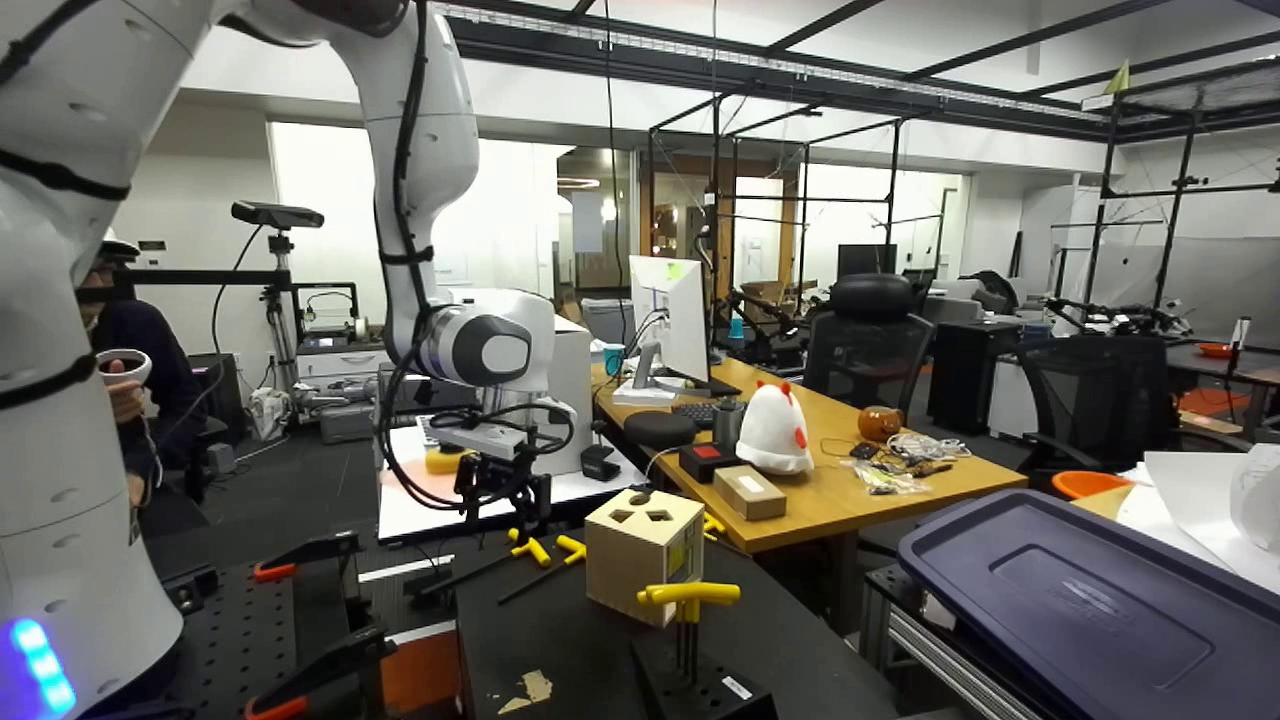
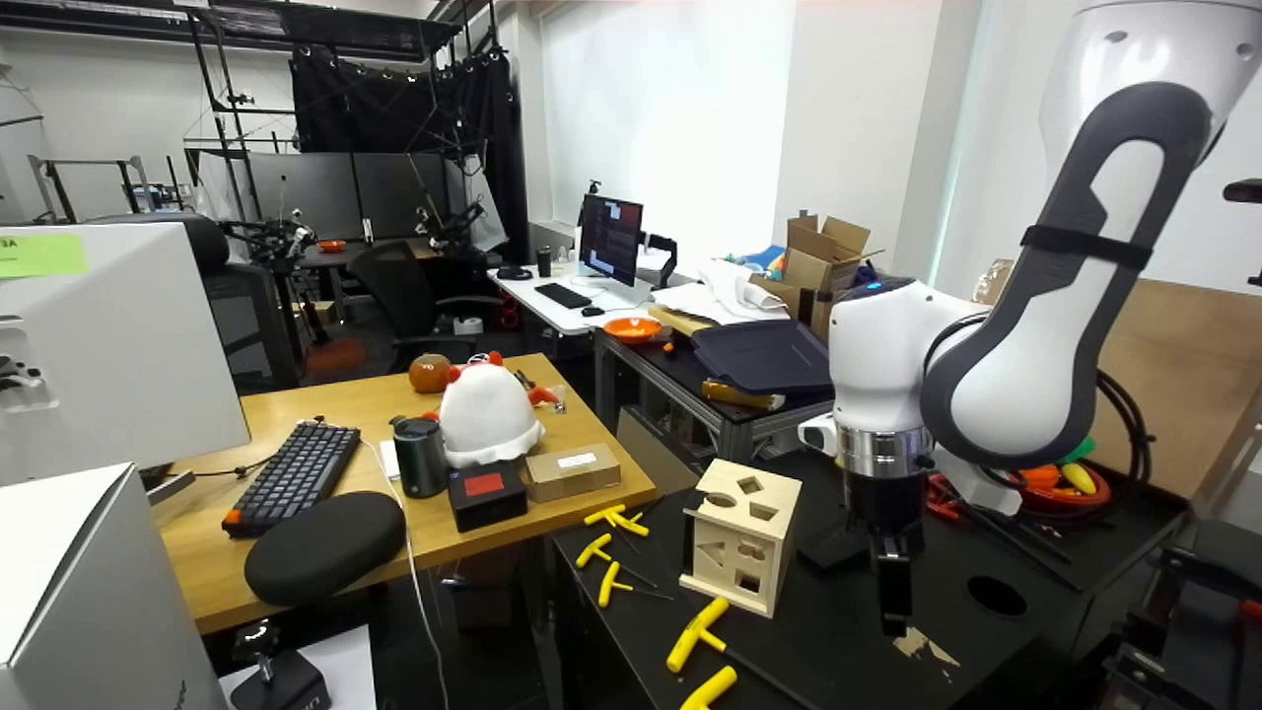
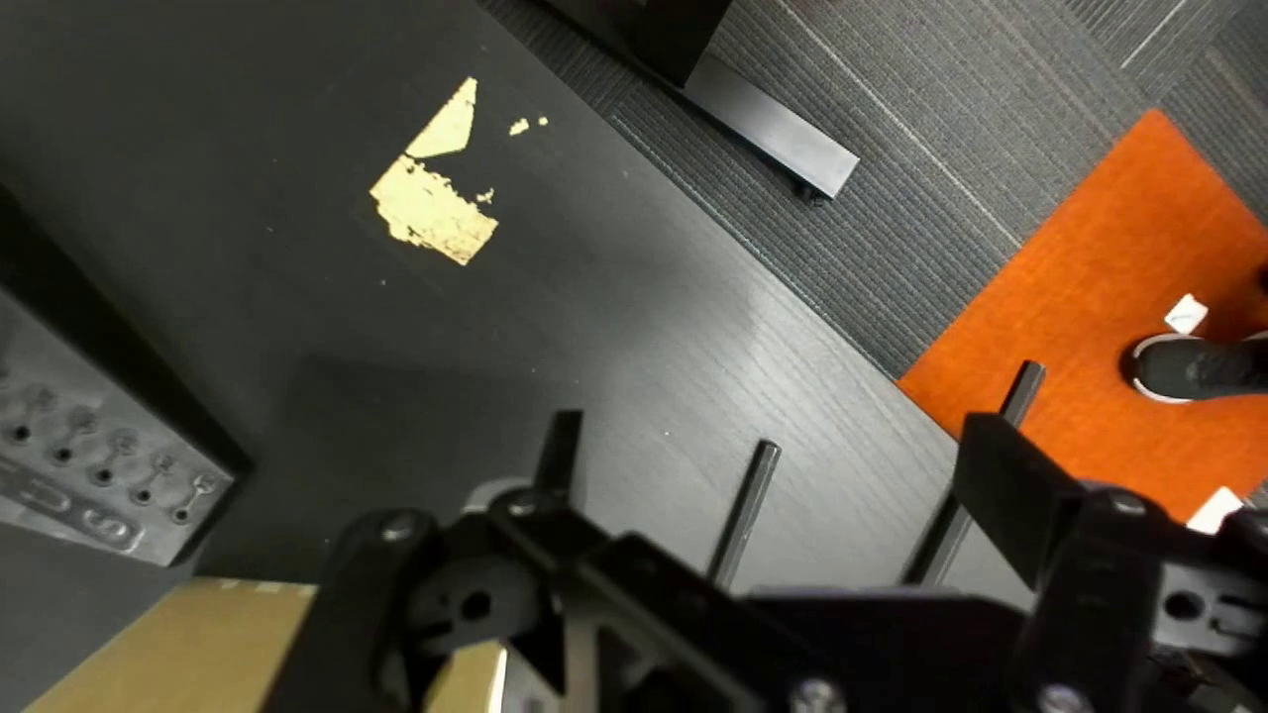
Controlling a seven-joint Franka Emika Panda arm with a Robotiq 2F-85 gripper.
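My gripper hangs low over the black table, fingers apart. In the wrist view, one dark hex-key shaft appears in the gap of the open gripper; a second shaft passes close to the right finger. Their yellow T-handles are hidden in the wrist view. Several yellow-handled keys lie on the table in exterior view 2. A dark holder with a row of holes is at the wrist view's left; in exterior view 1 a yellow-handled key stands upright in this holder.
A wooden shape-sorter box stands on the black table, close to the loose keys. Bare tabletop with a pale worn patch stretches between holder and table edge. Beyond that edge is the floor with an orange mat.
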